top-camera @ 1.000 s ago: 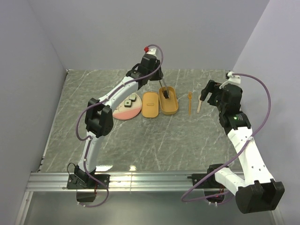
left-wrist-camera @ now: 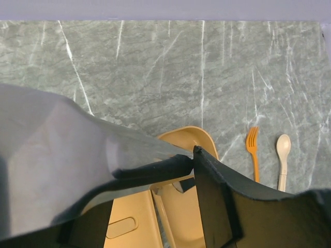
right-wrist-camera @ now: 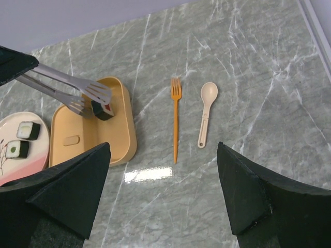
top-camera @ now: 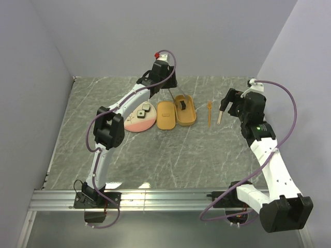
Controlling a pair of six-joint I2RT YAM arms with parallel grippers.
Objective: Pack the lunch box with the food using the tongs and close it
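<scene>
My left gripper [top-camera: 169, 82] holds metal tongs [right-wrist-camera: 95, 91] over the lunch box [top-camera: 187, 116]; their tips are spread beside a dark sushi piece [right-wrist-camera: 102, 113] inside the box. The box lid [top-camera: 165, 116] lies left of it. On a pink-and-white plate [top-camera: 133, 124] sit sushi pieces [right-wrist-camera: 28, 130]. An orange fork [right-wrist-camera: 175, 119] and a pale spoon [right-wrist-camera: 204, 119] lie right of the box. My right gripper [top-camera: 232, 101] stands open and empty above the table's right side.
The front and far left of the grey table [top-camera: 155, 160] are clear. Walls bound the back and sides.
The left gripper has moved slightly left, and the tongs' tips have spread apart, leaving the sushi piece in the box. The right arm is practically still.
</scene>
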